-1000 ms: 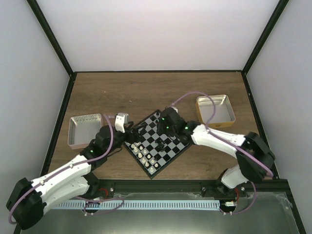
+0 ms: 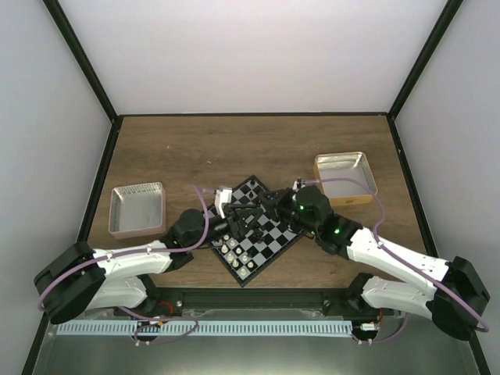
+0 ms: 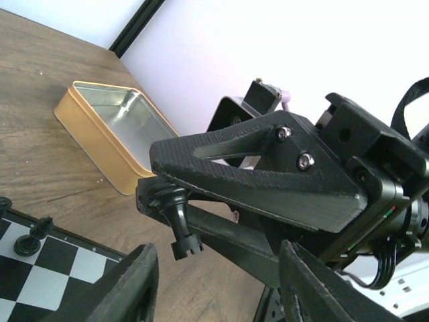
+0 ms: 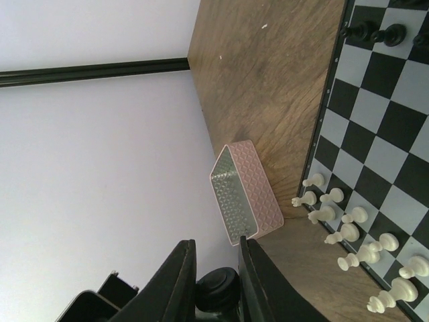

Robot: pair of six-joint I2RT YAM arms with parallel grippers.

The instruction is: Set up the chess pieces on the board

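Note:
The checkered board (image 2: 273, 246) lies mid-table, both grippers above it. My right gripper is shut on a black chess piece (image 3: 177, 218), its crenellated end pointing down in the left wrist view. My left gripper faces that piece from below, fingers apart with nothing between them. White pieces stand in rows along one side of the board; several black pieces stand at the opposite side, seen also in the left wrist view.
An empty pink-edged container (image 4: 258, 188) lies on the left of the table. A tan tin (image 2: 344, 195) sits at the back right. The rear table is otherwise clear.
My left gripper has moved right toward the board's middle and the right gripper. The right arm has swung to the right and down in the top view, its wrist turned.

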